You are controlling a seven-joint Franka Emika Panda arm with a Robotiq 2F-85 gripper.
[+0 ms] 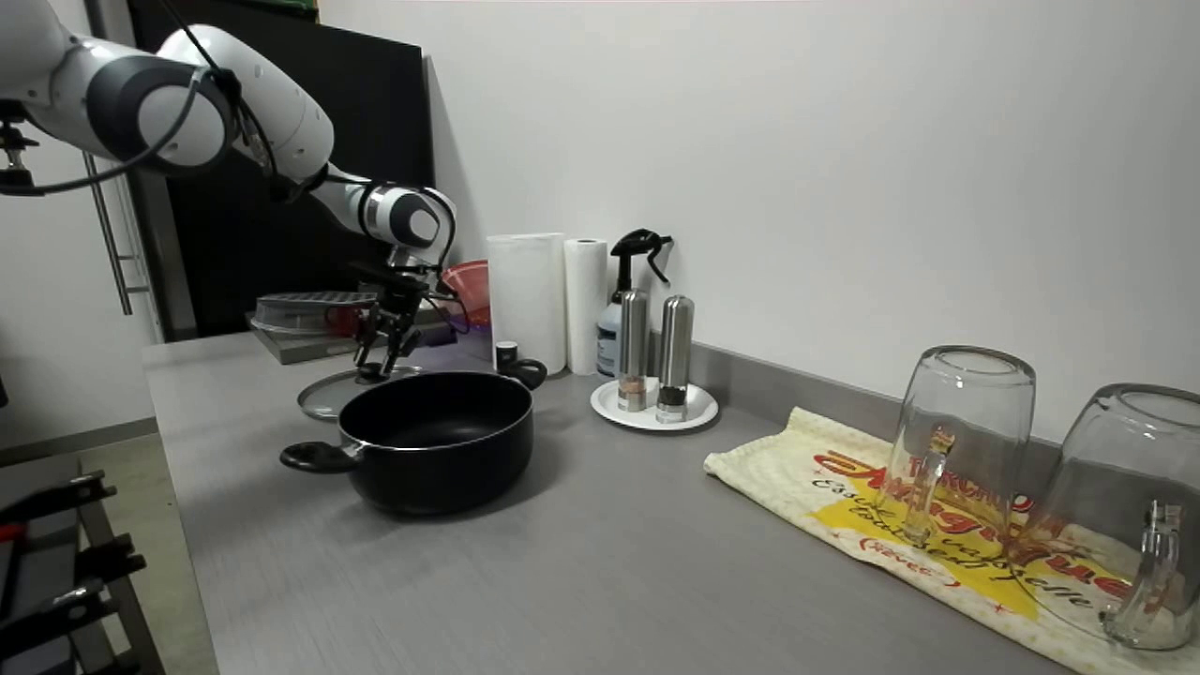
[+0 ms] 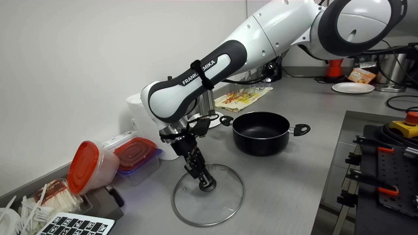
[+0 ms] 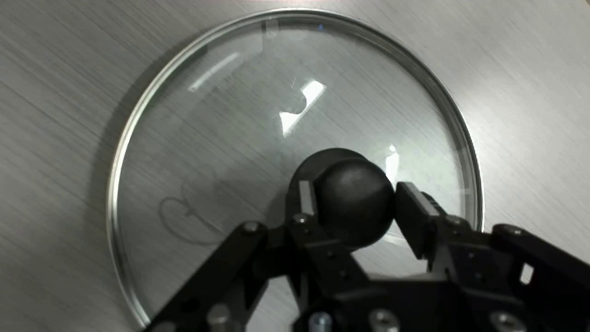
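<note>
A round glass lid (image 2: 225, 197) with a metal rim lies on the grey counter, or very close to it. Its black knob (image 3: 354, 202) sits between the two fingers in the wrist view. My gripper (image 2: 205, 184) points down at the lid's centre and is shut on that knob. In exterior view 1 the gripper (image 1: 373, 366) and part of the lid (image 1: 328, 396) show behind the pot. The black two-handled pot (image 1: 439, 478) stands uncovered and empty on the counter, apart from the lid.
Paper rolls (image 1: 525, 298), a spray bottle (image 1: 610, 332) and two mills on a white plate (image 1: 711, 405) line the wall. Plastic tubs (image 2: 135, 154) stand left of the lid in exterior view 2. Upturned glass mugs (image 1: 956, 439) rest on a cloth. Counter in front of the pot is clear.
</note>
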